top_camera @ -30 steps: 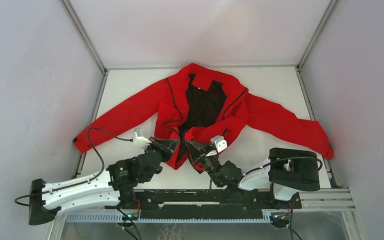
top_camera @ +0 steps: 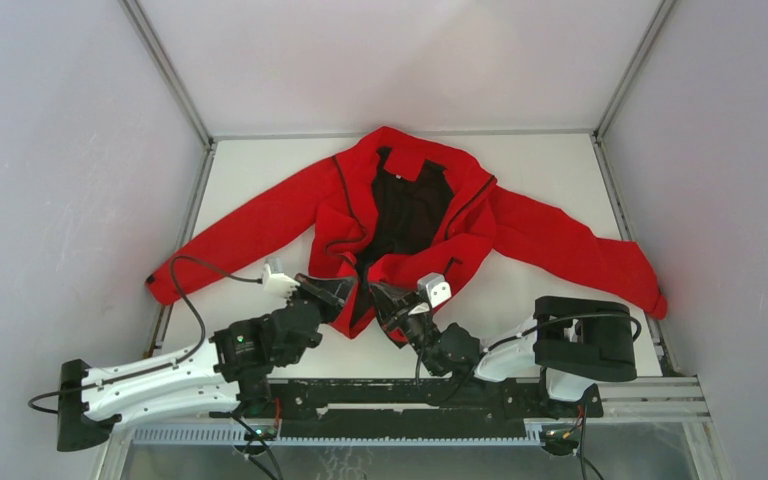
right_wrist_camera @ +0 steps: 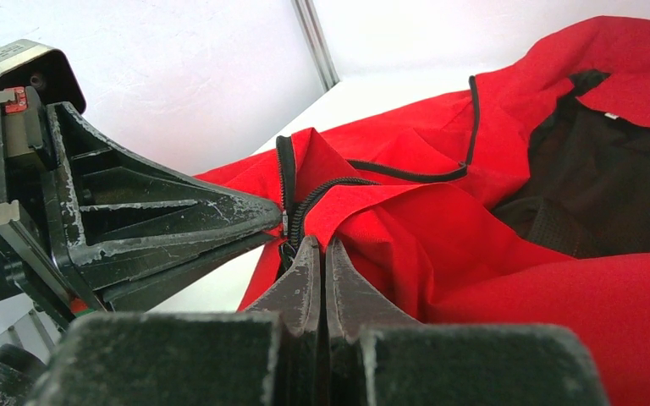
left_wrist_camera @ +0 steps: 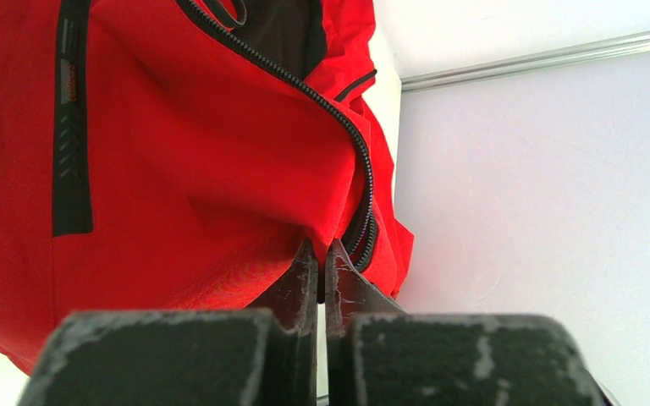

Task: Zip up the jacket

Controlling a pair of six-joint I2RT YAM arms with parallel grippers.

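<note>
The red jacket (top_camera: pixel 295 205) lies spread with its front apart, its black lining (top_camera: pixel 405 215) showing between the panels. My left gripper (top_camera: pixel 354 284) is shut at the lower front hem; in the left wrist view, folds of red cloth (left_wrist_camera: pixel 245 262) gather into its fingertips beside the black zip teeth (left_wrist_camera: pixel 362 152). Close by on the right, my right gripper (top_camera: pixel 374 288) is shut on the other front edge, a red fold (right_wrist_camera: pixel 355 224) running into its tips. Black zip tape (right_wrist_camera: pixel 286 173) rises past the left gripper's tips in the right wrist view. Fingers hide the zip's bottom end.
The left sleeve (top_camera: pixel 230 235) and right sleeve (top_camera: pixel 580 255) stretch out to the sides. Walls enclose the white table (top_camera: pixel 550 165) on both sides and at the back. The gap between the two grippers is small.
Almost nothing differs. The right arm has shifted very slightly to the left; the jacket looks the same.
</note>
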